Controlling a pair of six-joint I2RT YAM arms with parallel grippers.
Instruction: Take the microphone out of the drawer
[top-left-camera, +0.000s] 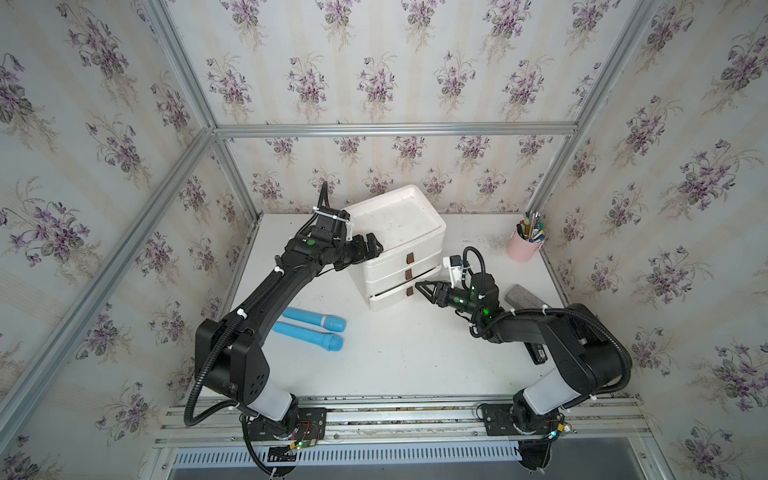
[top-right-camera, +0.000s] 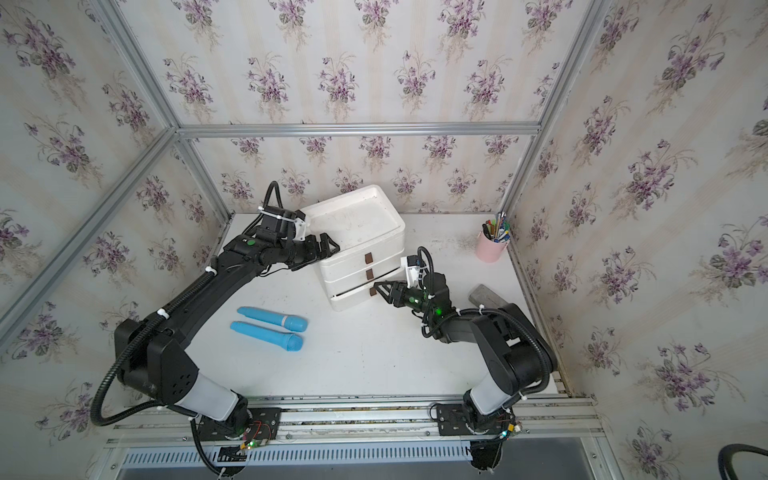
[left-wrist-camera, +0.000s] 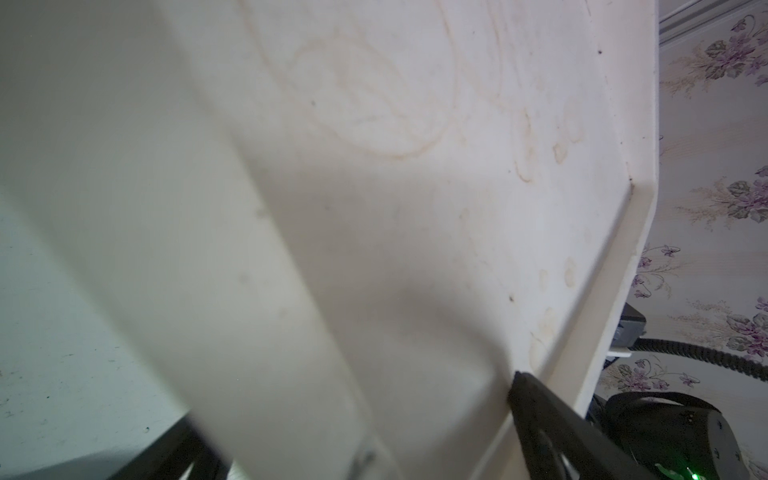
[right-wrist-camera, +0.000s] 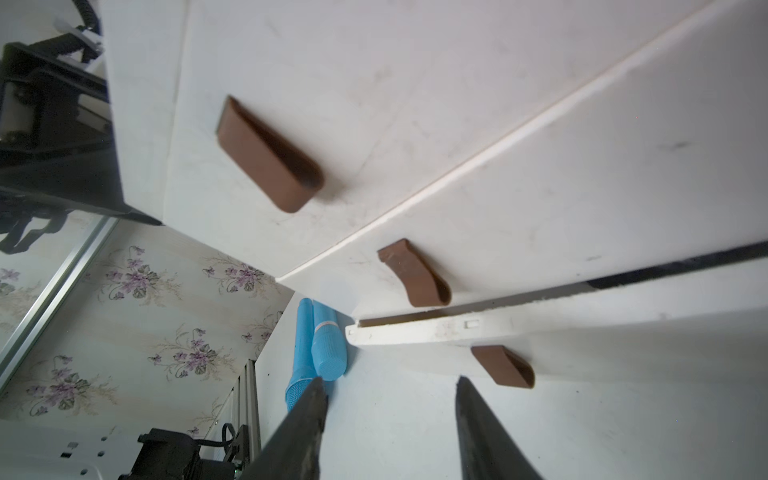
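Observation:
A white drawer unit stands at the back, brown tabs on its drawers. The bottom drawer is slid out slightly, leaving a narrow dark gap; its contents are hidden. Two blue microphones lie on the table left of the unit. My right gripper is open in front of the drawers, apart from the bottom drawer's tab and the middle drawer's tab, nothing between its fingers. At the unit's top left edge, my left gripper stands open, its fingers around the rim.
A pink pen cup stands at the back right. A grey object and a dark one lie near the right arm. The table's front middle is clear.

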